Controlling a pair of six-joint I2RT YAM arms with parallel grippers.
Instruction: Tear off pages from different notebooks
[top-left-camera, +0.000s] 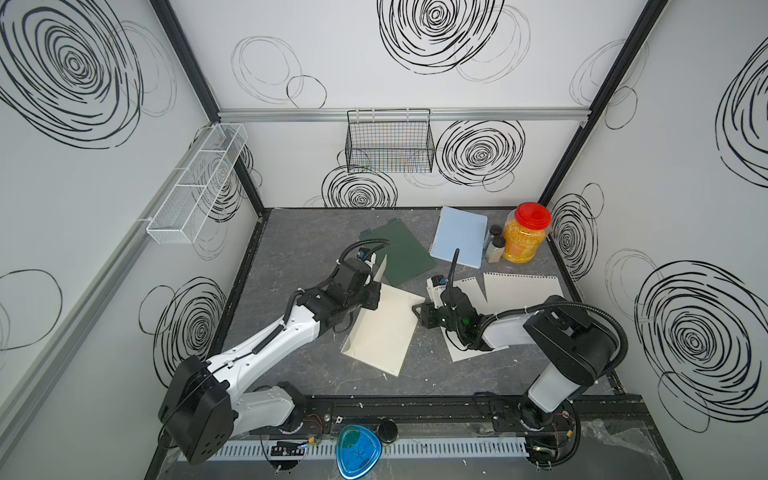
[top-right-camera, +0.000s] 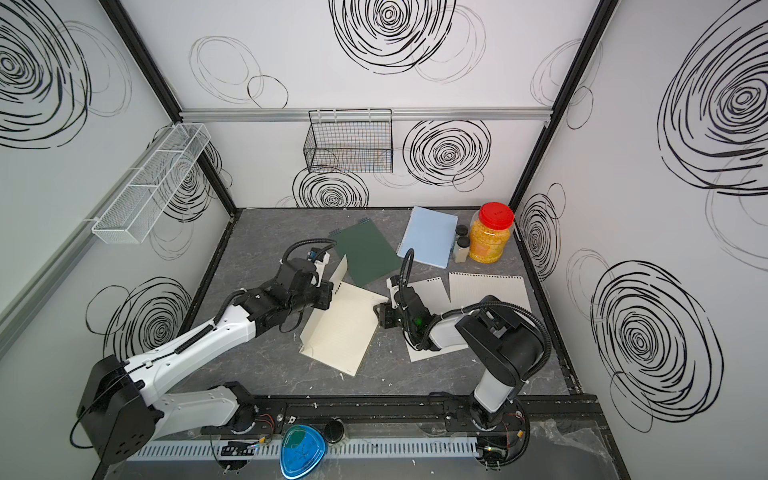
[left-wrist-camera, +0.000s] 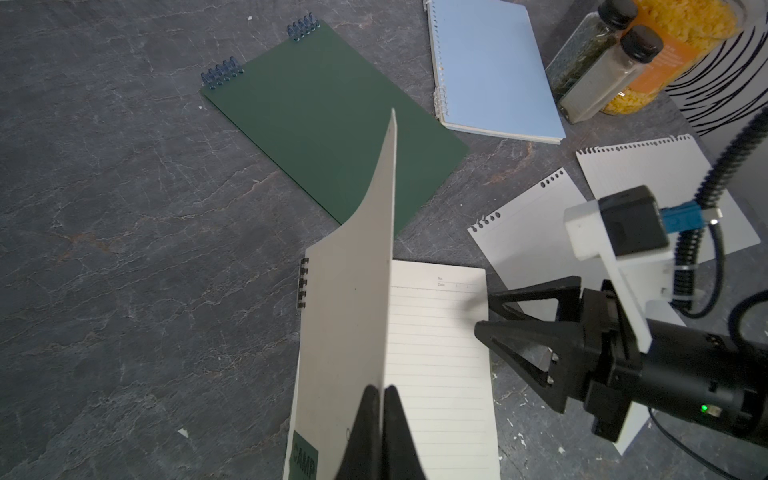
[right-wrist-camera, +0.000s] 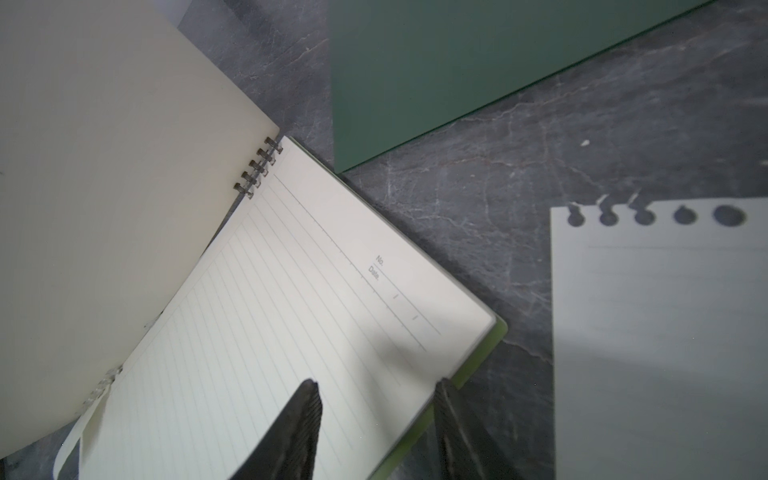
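An open spiral notebook (right-wrist-camera: 240, 320) with lined pages lies on the table between my arms. Its cream front cover (left-wrist-camera: 348, 312) stands raised on the binding side, and my left gripper is shut on that thin sheet. At the opposite edge of the pages is my right gripper, its fingers apart: one over the page, the other out past the edge. No page shows gripped between them. A green notebook (left-wrist-camera: 336, 112) and a blue notebook (left-wrist-camera: 497, 68) lie closed at the back. Two loose torn sheets (right-wrist-camera: 656, 320) (left-wrist-camera: 640, 172) rest at the right.
A red-lidded jar (top-left-camera: 524, 232) and small spice bottles (top-left-camera: 495, 246) stand at the back right. My right arm reaches over the loose sheets. The table's left side (top-left-camera: 280, 256) is bare. Wire baskets (top-left-camera: 389, 144) hang on the walls.
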